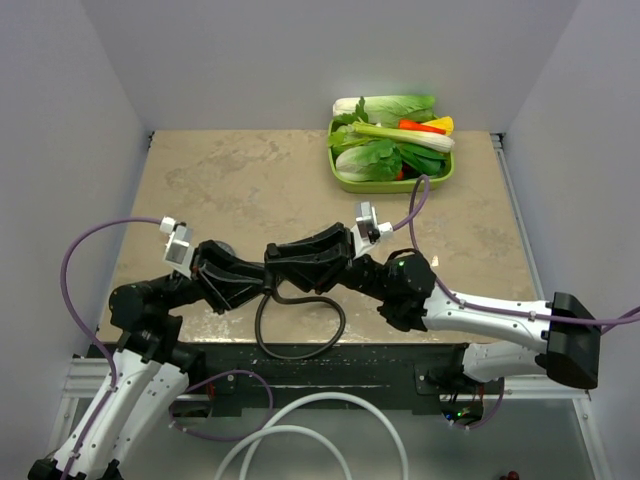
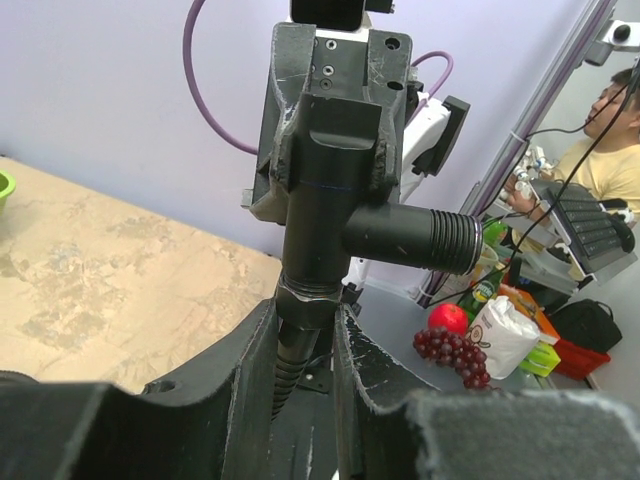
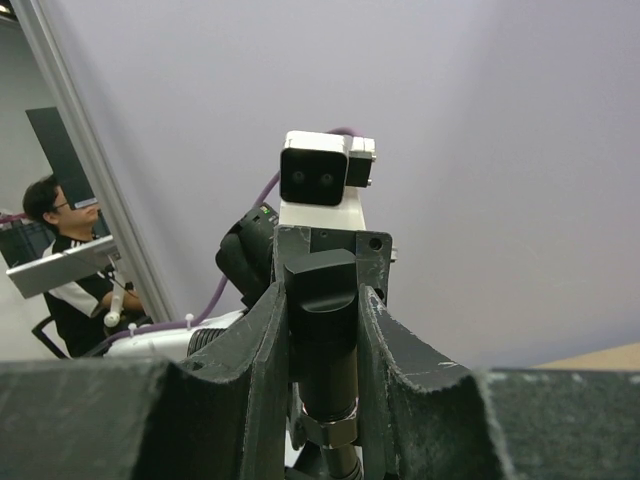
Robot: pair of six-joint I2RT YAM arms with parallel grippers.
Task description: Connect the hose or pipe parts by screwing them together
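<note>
A dark hose [image 1: 331, 306] loops down from where both grippers meet over the counter's front. My left gripper is shut on a black cylindrical connector [image 2: 318, 235] at its lower neck, with ribbed hose below it. My right gripper is shut on the upper part of the same connector, facing the left gripper. In the top view the two sets of fingers overlap and largely hide the connector.
A green basin of vegetables [image 1: 348, 177] stands at the back right of the beige counter, which is otherwise mostly clear. White tubing [image 1: 389, 430] loops below the front edge.
</note>
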